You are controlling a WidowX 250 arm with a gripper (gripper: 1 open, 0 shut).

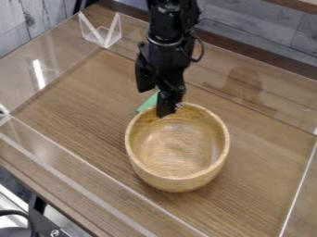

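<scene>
My black gripper [160, 91] hangs from the top centre of the camera view, open, its fingers above a small green object [147, 103] on the wooden table. The green object lies just behind the rim of a round tan bowl [176, 153] and is partly hidden by the gripper. I cannot tell whether the fingers touch it.
The wooden table [69, 120] is clear to the left and right of the bowl. A clear, bracket-like piece [102, 30] is at the back left, by the raised edge. A black cable [19, 220] shows at the lower left.
</scene>
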